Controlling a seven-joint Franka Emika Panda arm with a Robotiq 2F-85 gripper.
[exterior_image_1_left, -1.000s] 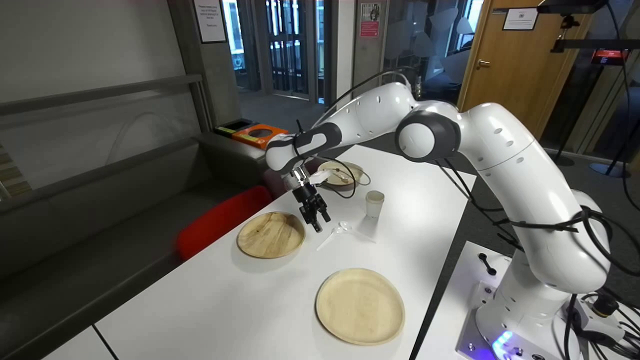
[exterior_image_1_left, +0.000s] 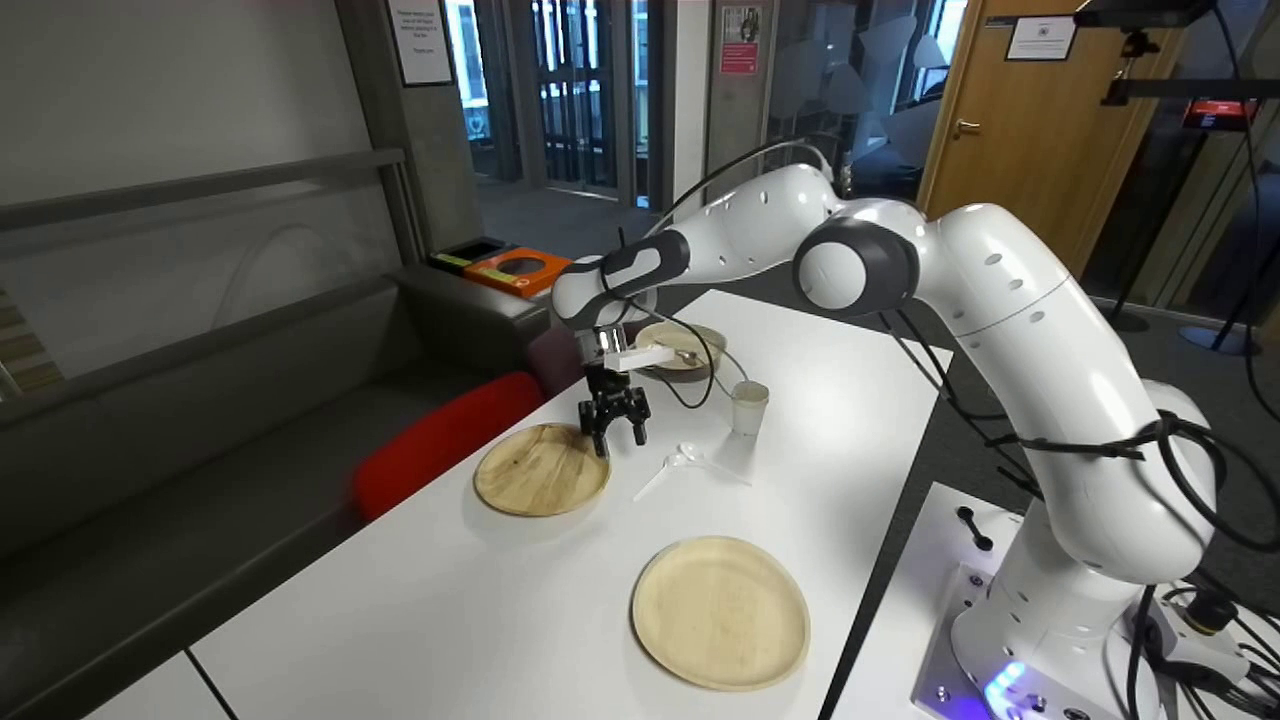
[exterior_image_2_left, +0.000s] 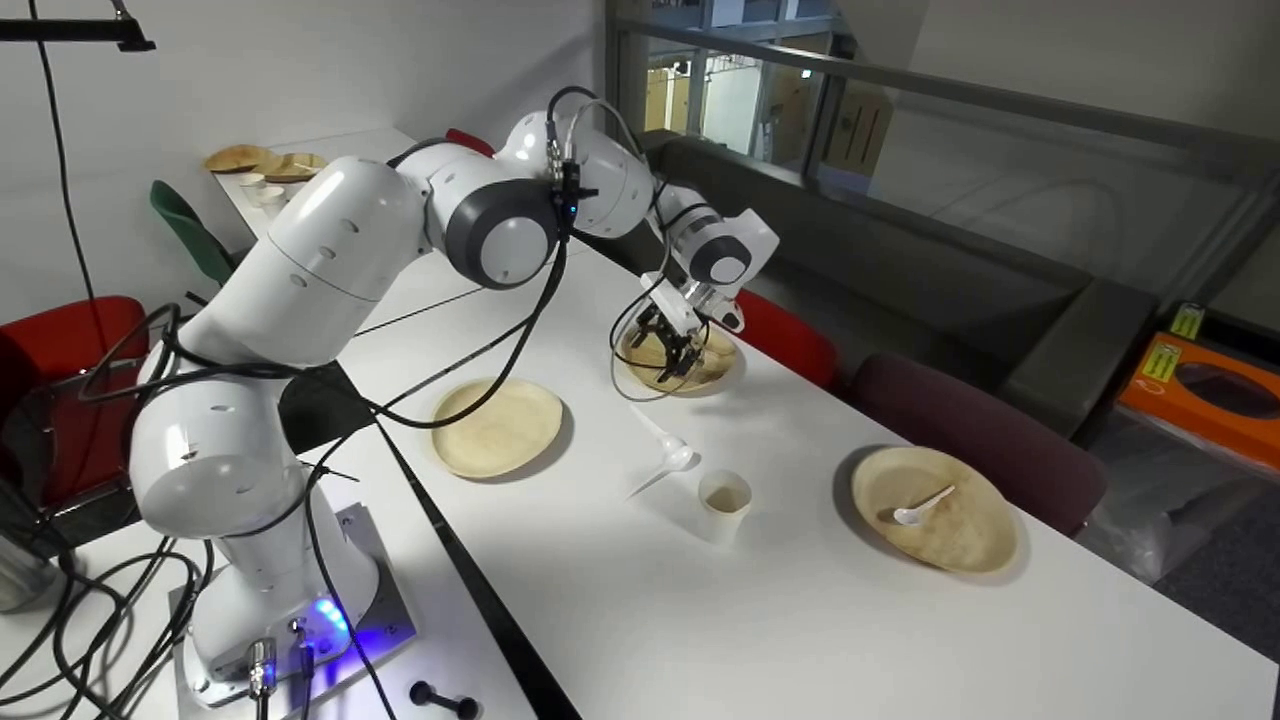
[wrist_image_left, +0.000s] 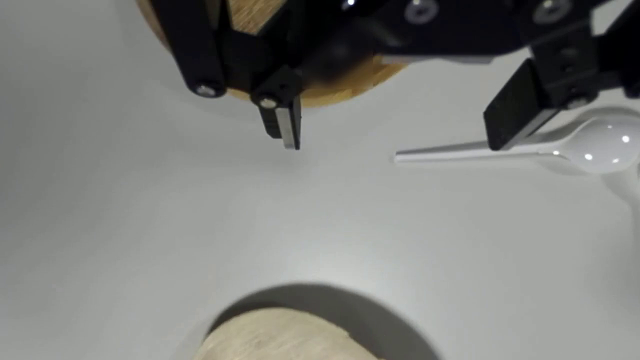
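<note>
My gripper (exterior_image_1_left: 620, 442) is open above the table, its fingers apart and nothing between them. In exterior view 1 it hangs by the right rim of a round wooden plate (exterior_image_1_left: 537, 474). White plastic spoons (exterior_image_1_left: 689, 454) lie on the tabletop to its right, bowls close together. In the wrist view one spoon (wrist_image_left: 604, 146) stretches below the right finger (wrist_image_left: 517, 111), its handle pointing left into the gap. The wooden plate (wrist_image_left: 345, 89) is partly hidden behind the gripper there. A pale plate (exterior_image_1_left: 720, 612) rests at the front.
A pale paper cup (exterior_image_1_left: 750, 412) stands upright beyond the spoons. At the table's far end, another plate (exterior_image_2_left: 948, 540) holds a white spoon (exterior_image_2_left: 924, 505). The white table (exterior_image_1_left: 504, 600) is bare left of the pale plate. A red chair (exterior_image_1_left: 446, 439) adjoins its edge.
In exterior view 1 the gripper has shifted left, toward the wooden plate, and turned from slanted to more upright. Its fingers look farther apart. Plates, cup and spoons look unmoved.
</note>
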